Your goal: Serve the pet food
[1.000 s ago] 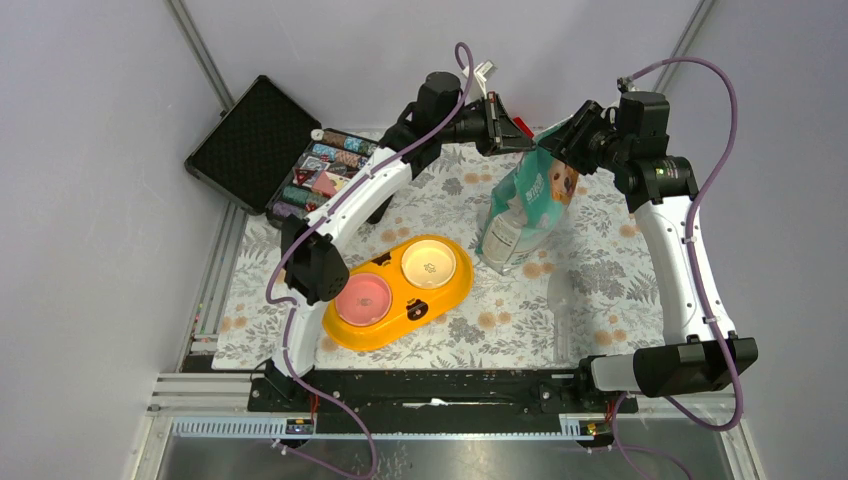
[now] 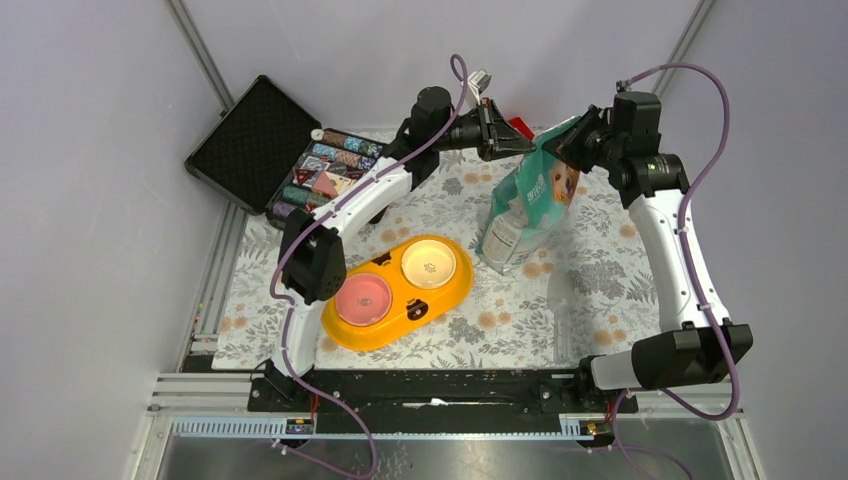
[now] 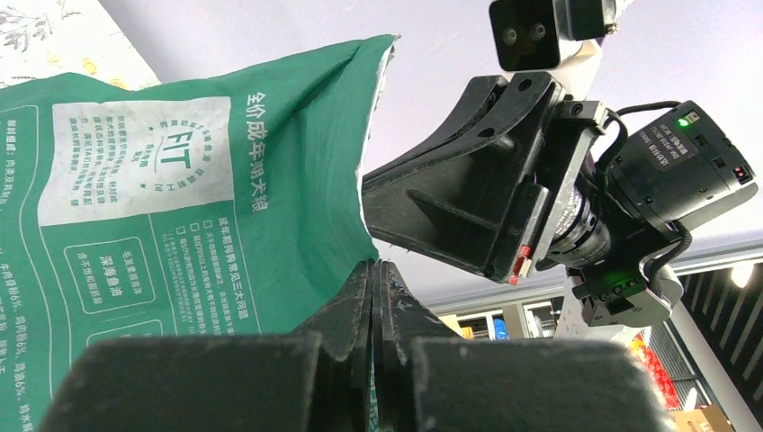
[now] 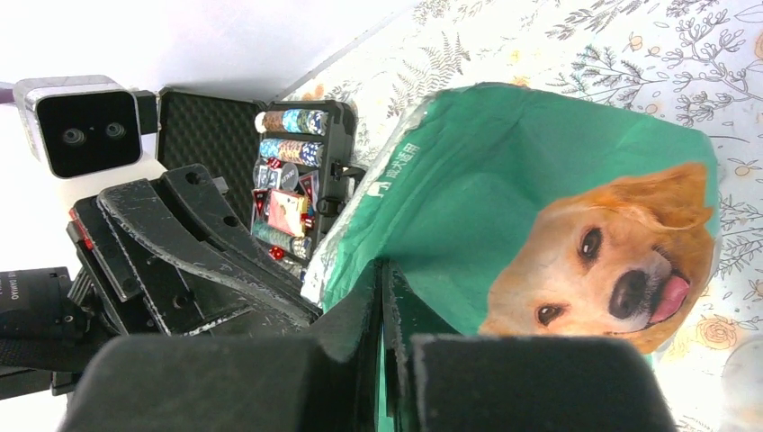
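Note:
The teal pet food bag (image 2: 540, 200) stands toward the back of the table, its mouth between my two grippers. Shut at the bag's top edge, my left gripper comes in from the left. From the other side, my right gripper is shut against the teal film, beside the dog picture. Whether either pair of tips pinches the thin film cannot be told. A yellow feeder (image 2: 408, 293) carries a pink bowl (image 2: 363, 299) and a cream bowl (image 2: 429, 264), both without visible food. A clear scoop (image 2: 560, 310) lies right of the feeder.
An open black case (image 2: 258, 140) with rolls and cards occupies the back left, beneath the left arm's reach. Something red (image 2: 521, 127) shows behind the bag. Bare patterned cloth (image 2: 490, 335) lies between feeder and scoop.
The right arm has shifted slightly left, and the bag's top edge by its gripper looks a little changed. My left gripper has barely moved. Feeder and scoop are unmoved.

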